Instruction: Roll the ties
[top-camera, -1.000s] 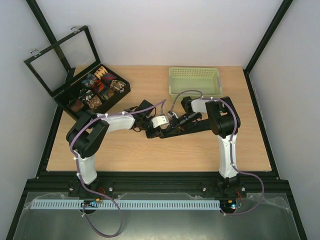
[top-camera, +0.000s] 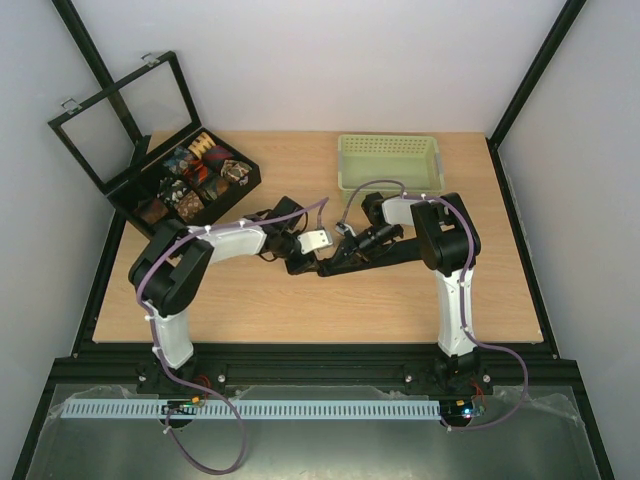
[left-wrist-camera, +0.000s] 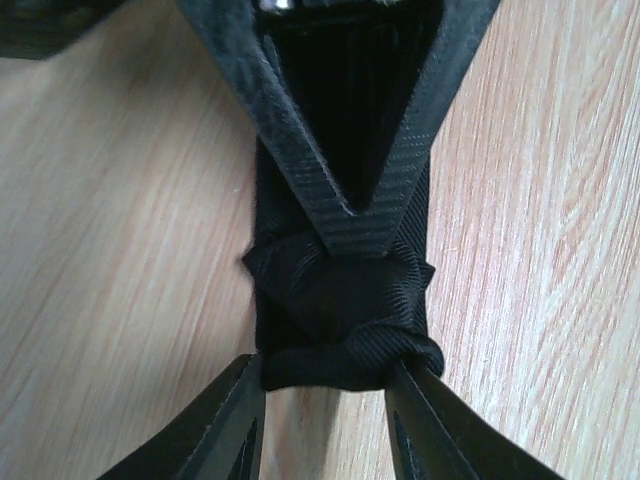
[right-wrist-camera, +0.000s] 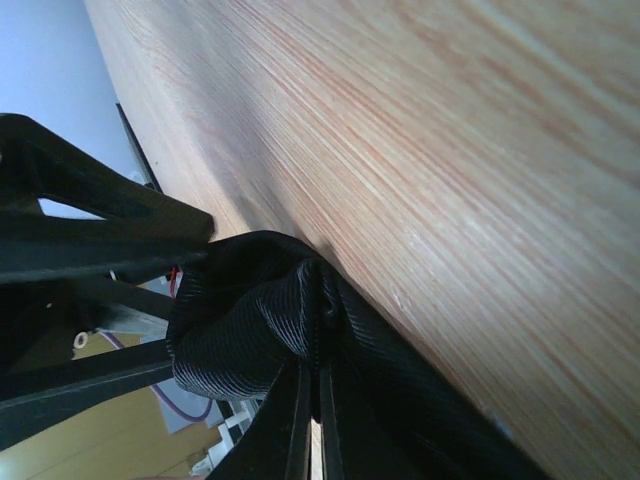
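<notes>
A black tie (top-camera: 395, 255) lies along the middle of the table, its left end folded over. In the left wrist view that folded end (left-wrist-camera: 335, 300) is at my left gripper, whose fingers are parted at the fold's near edge. My right gripper is shut, its fingertips pressed into the bunched tie; in the left wrist view it reaches onto the tie from above. In the top view both grippers meet near the table's centre.
An open black case (top-camera: 130, 200) with rolled ties in compartments sits at the back left. An empty pale green basket (top-camera: 390, 150) stands at the back right. The table's front is clear.
My left gripper has shifted slightly left over the last second. The right arm looks still.
</notes>
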